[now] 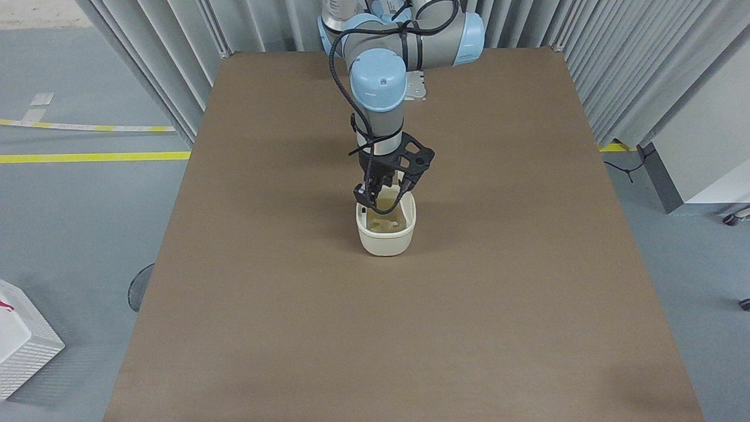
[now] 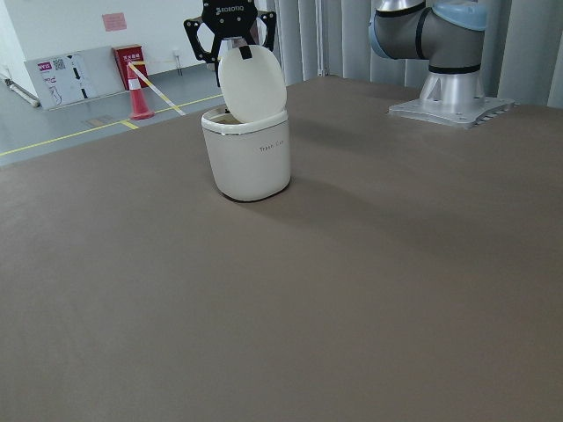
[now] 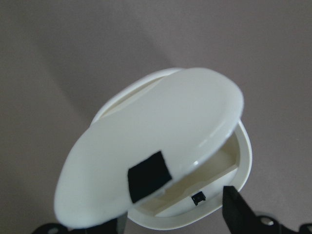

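Note:
A small white trash can (image 1: 385, 242) (image 2: 246, 163) stands upright on the brown table, its lid (image 2: 255, 88) (image 3: 151, 122) raised at a slant over it. My black gripper (image 1: 385, 197) is down over the rim, directly behind the lid in the left view. In the wrist view its fingers show at the bottom edge on either side, partly hidden by the lid. I cannot tell how far apart they stand or whether they touch the lid.
The table (image 1: 394, 337) (image 2: 281, 334) is otherwise bare around the trash can. The robot's base (image 2: 449, 110) stands at the back. Curtains and floor lie beyond the table edges.

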